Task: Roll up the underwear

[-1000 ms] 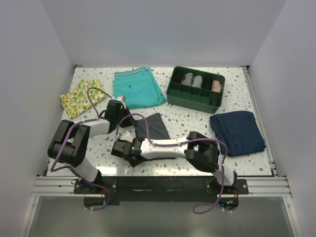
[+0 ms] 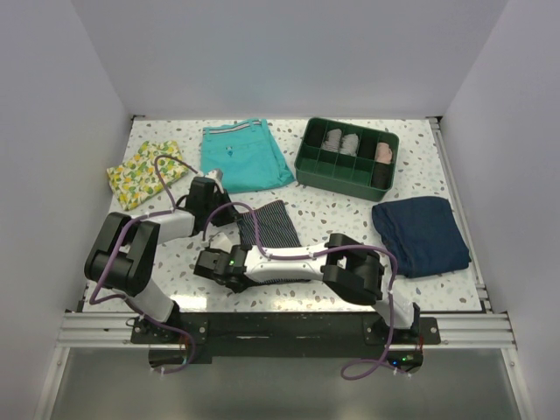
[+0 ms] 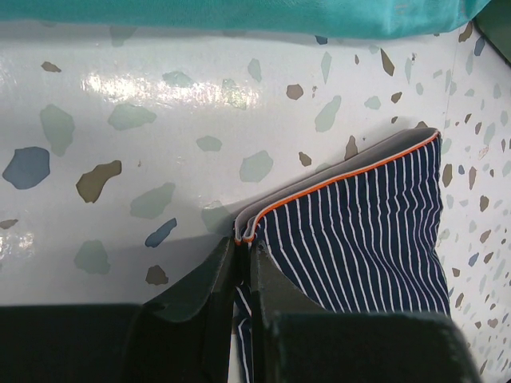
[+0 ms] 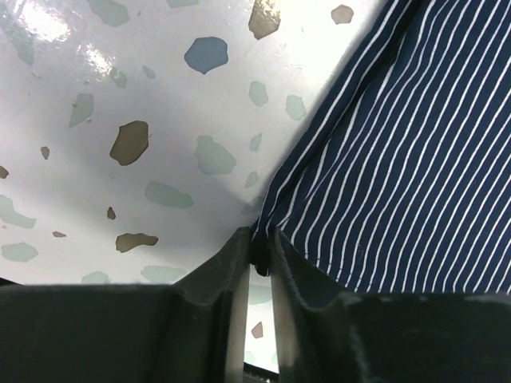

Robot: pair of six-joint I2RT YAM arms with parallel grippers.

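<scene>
The navy, white-striped underwear [image 2: 271, 223] lies spread on the speckled table, partly under my right arm in the top view. In the left wrist view my left gripper is shut on a corner of the underwear [image 3: 351, 231] at its orange-edged waistband. In the right wrist view my right gripper has its fingertips around a narrow folded edge of the underwear [image 4: 407, 159]; whether they grip it firmly is unclear.
A teal garment [image 2: 241, 153] lies behind the underwear, a lemon-print cloth [image 2: 140, 175] at back left, and a navy folded garment [image 2: 420, 236] at right. A green compartment box [image 2: 346, 179] holds several rolled items at the back.
My right arm has shifted slightly left since a second ago. My left arm looks unchanged.
</scene>
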